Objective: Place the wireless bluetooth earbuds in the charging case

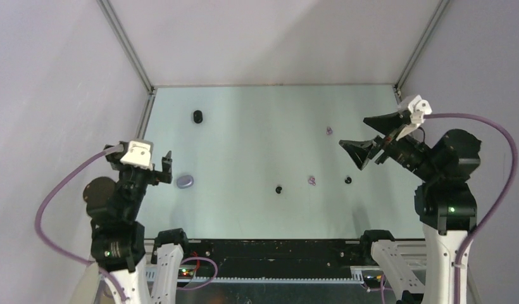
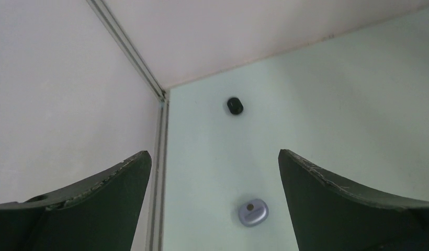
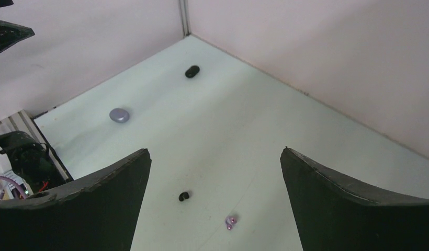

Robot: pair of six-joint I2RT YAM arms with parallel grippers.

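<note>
A black case [image 1: 197, 116] lies near the back left of the table, and a grey-purple case [image 1: 185, 182] lies at the left side; both look closed. Two small black earbuds are on the table, one front of centre [image 1: 278, 189] and one farther right [image 1: 348, 180]. Two pinkish-purple earbuds, one nearer [image 1: 312, 180] and one farther back [image 1: 329, 130], rest right of centre. Above the table's left edge, beside the purple case, hangs my left gripper, open and empty. My right gripper is also open and empty, raised over the right side.
The middle of the white table [image 1: 257, 139] is bare. Walls close in the left, back and right sides. A black rail [image 1: 269, 256] runs along the front edge.
</note>
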